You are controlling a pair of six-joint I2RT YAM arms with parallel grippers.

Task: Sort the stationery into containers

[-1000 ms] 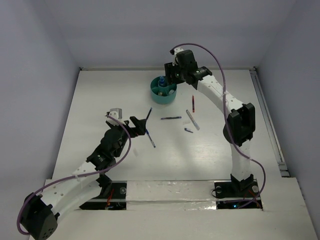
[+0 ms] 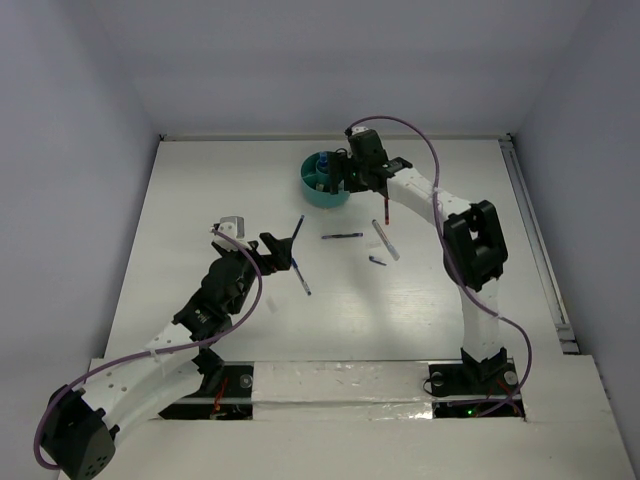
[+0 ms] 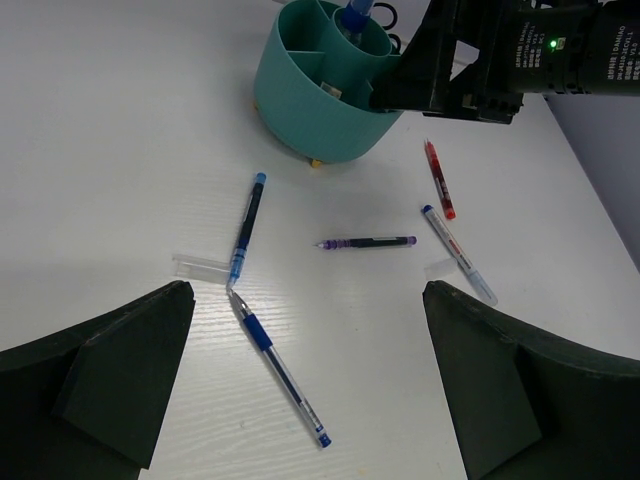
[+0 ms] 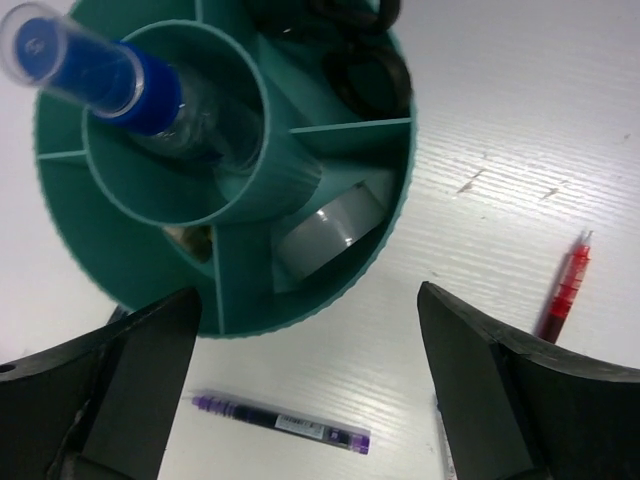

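Observation:
A teal divided organizer (image 3: 305, 125) holds a blue-capped bottle, black scissors, a tape roll (image 4: 330, 228) and other small items. My right gripper (image 2: 341, 172) is open over its near right side, nothing between its fingers. My left gripper (image 2: 277, 251) is open at the lower left, above loose pens. On the table lie a dark blue pen (image 3: 248, 222), a clear blue pen (image 3: 285, 378), a purple pen (image 3: 368, 243), a red pen (image 3: 440, 178), a white pen (image 3: 459, 253) and a small blue item (image 2: 377, 260).
The white table (image 2: 200, 180) is clear at the back left and front middle. Grey walls surround it, with a rail (image 2: 535, 250) along the right edge.
My right gripper has moved down toward the front over the organizer, now over its near side. My left arm has not moved.

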